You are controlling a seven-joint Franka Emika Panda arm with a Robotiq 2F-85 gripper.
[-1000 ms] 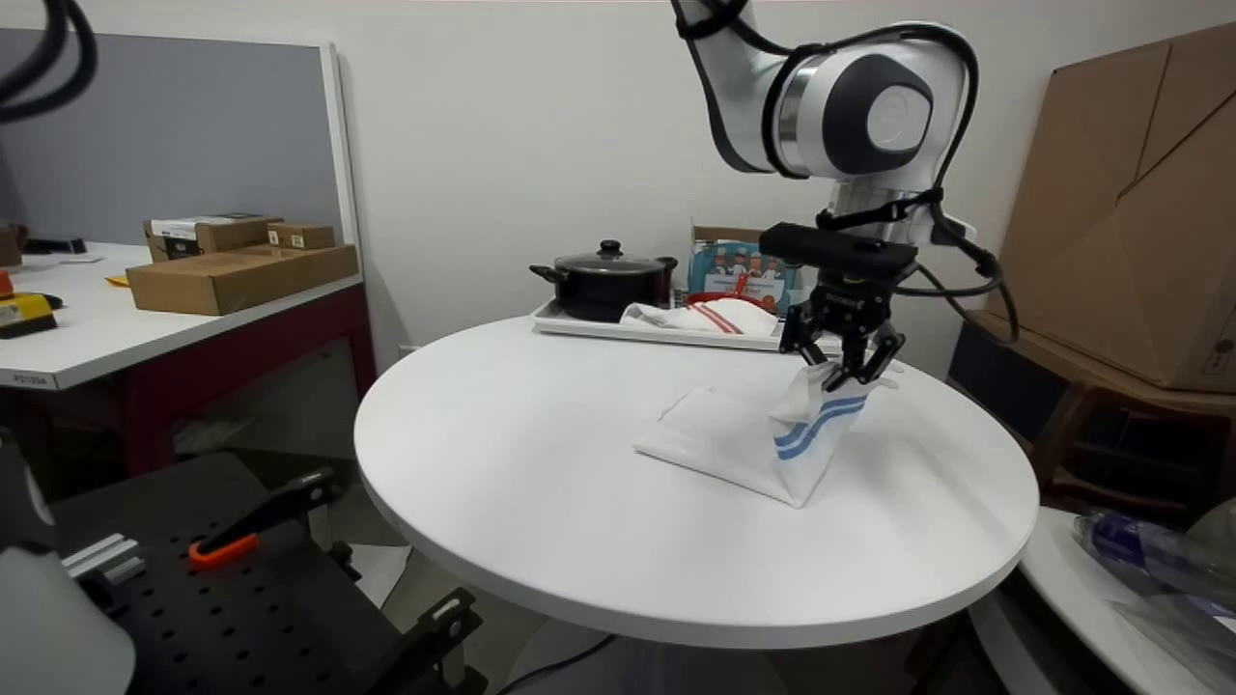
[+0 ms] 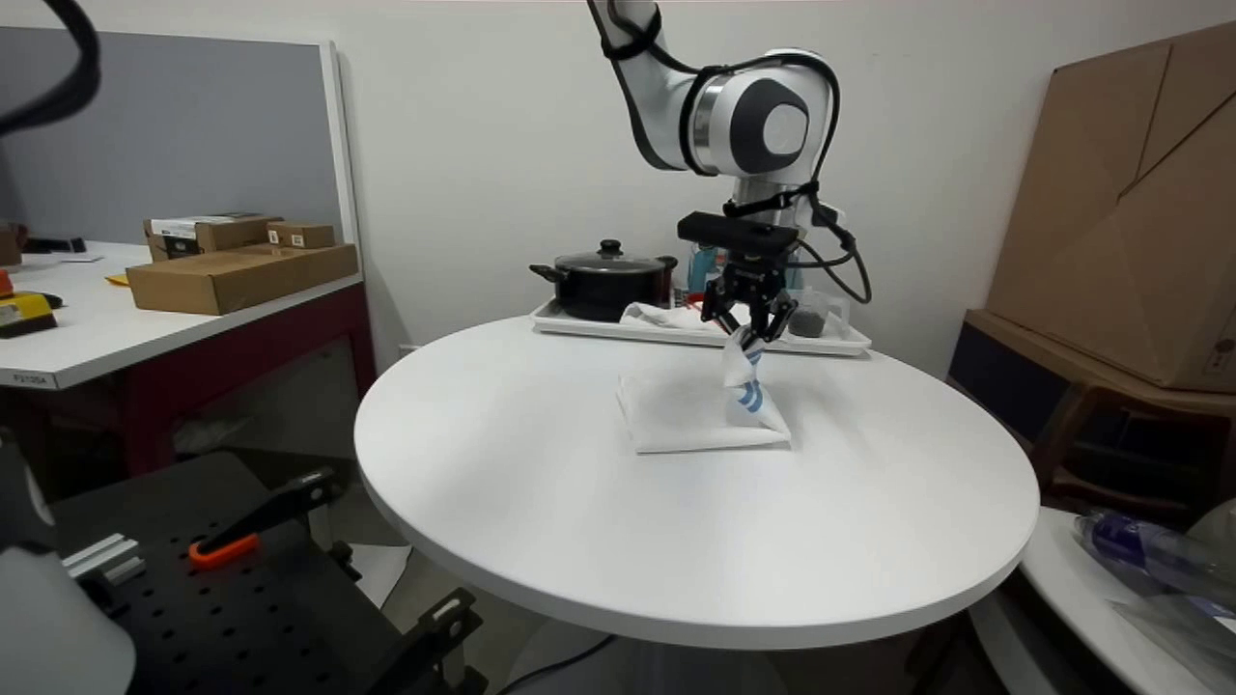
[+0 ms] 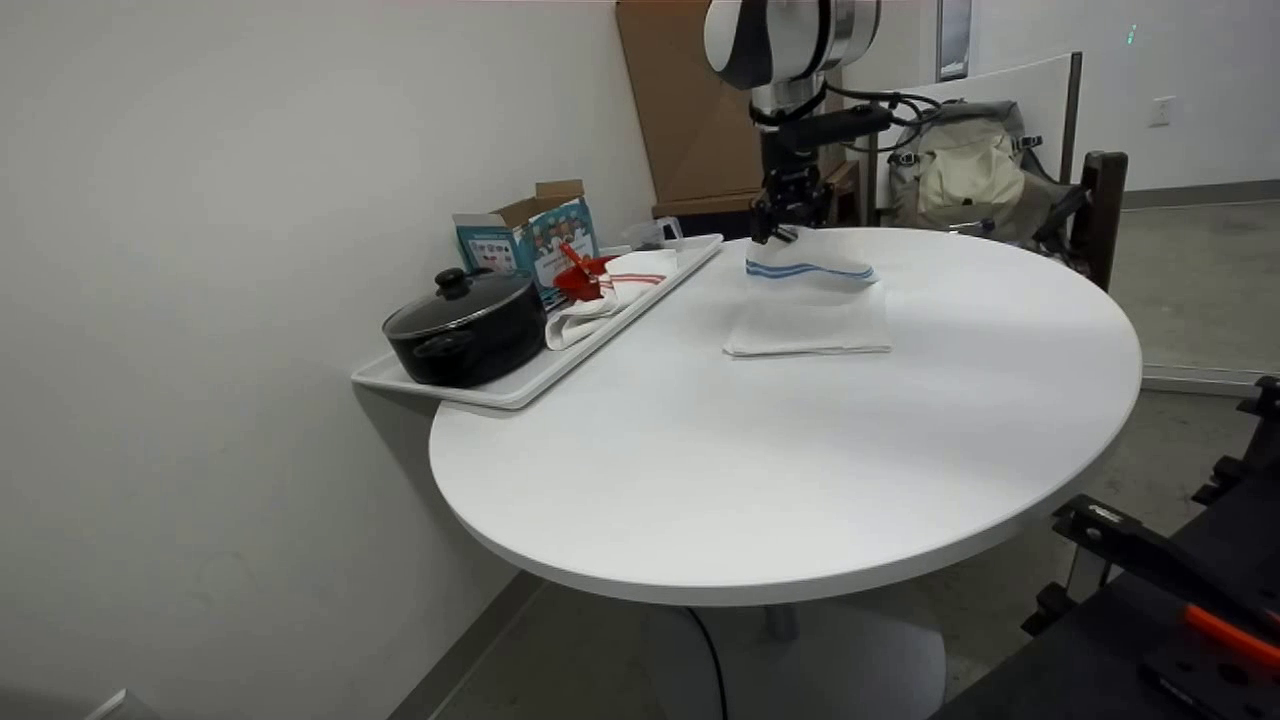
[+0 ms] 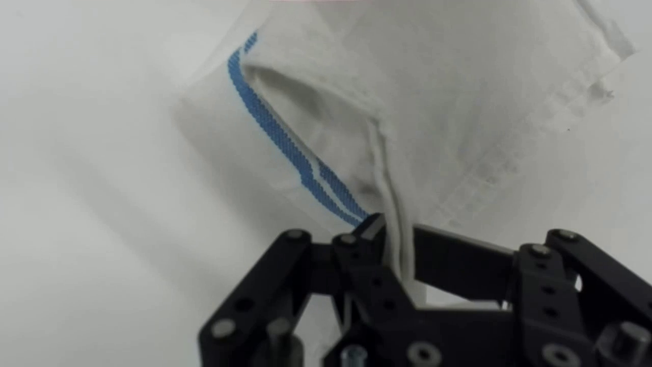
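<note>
A white cloth with blue stripes (image 2: 695,411) lies folded on the round white table (image 2: 556,510). One part of it is lifted, pinched in my gripper (image 2: 747,334). In the wrist view, a doubled edge of the cloth (image 4: 428,122) runs down between the dark fingers, so the gripper is shut on it. Exterior view 2 shows the raised flap with its blue stripes on the cloth (image 3: 816,318), below the gripper (image 3: 780,230); the flat part rests on the table.
Along the wall edge stands a white tray (image 3: 528,390) with a black lidded pot (image 3: 462,330), an open blue box (image 3: 528,246), a red item (image 3: 582,278) and a red-striped towel (image 3: 612,294). The table's front and left are clear.
My gripper has moved left and back toward the tray, drawing the cloth with it. The cloth has turned, and the arm now covers much of the blue box.
</note>
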